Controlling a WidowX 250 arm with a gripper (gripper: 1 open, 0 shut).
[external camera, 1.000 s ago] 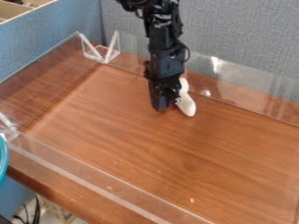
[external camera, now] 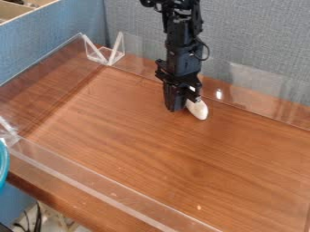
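Note:
My black gripper [external camera: 182,95] hangs low at the back middle of the wooden tray floor [external camera: 158,163], in front of the rear clear wall. A white elongated object [external camera: 197,108] lies at its right side, partly hidden behind the fingers. The fingertips are dark and small in this view, so whether anything sits between them does not show clearly.
Clear walls edge the tray, with a clear corner bracket [external camera: 105,53] at the back left. A blue-lined box [external camera: 31,45] stands outside at the upper left, and a cyan rim shows at the left edge. The front and right floor is clear.
My gripper has moved slightly right and up toward the back, over more of the white object, which stays in about the same place.

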